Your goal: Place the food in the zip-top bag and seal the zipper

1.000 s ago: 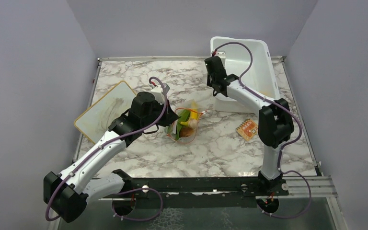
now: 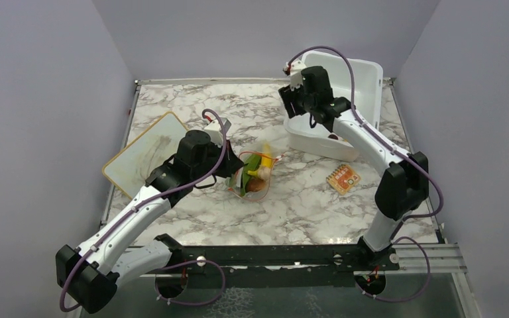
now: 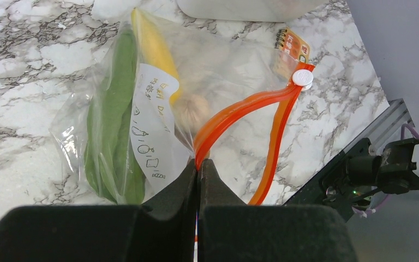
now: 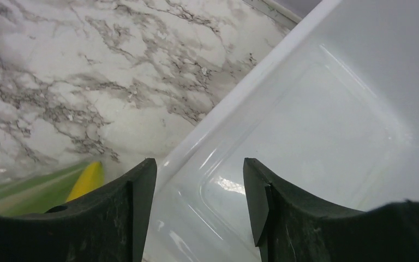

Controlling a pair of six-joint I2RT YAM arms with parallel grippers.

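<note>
The clear zip bag (image 3: 223,65) lies on the table centre holding green leafy food (image 3: 109,120), a yellow item (image 3: 153,38), a pale round item (image 2: 263,173) and a paper label (image 3: 153,131). Its orange zipper (image 3: 234,109) stands open in a loop, with a white slider (image 3: 303,78). My left gripper is shut at the zipper edge; whether it grips the edge is hard to tell. My right gripper is open over the left rim of the white bin, nothing between its fingers.
The white bin (image 2: 371,79) stands at the back right. A cutting board (image 2: 132,159) lies at the left and an orange notepad (image 2: 343,178) at the right. The table front right is clear.
My right arm has swung at the elbow to the right, its gripper now turned over the bin's left rim. The bin has shifted slightly. The left arm has barely moved.
</note>
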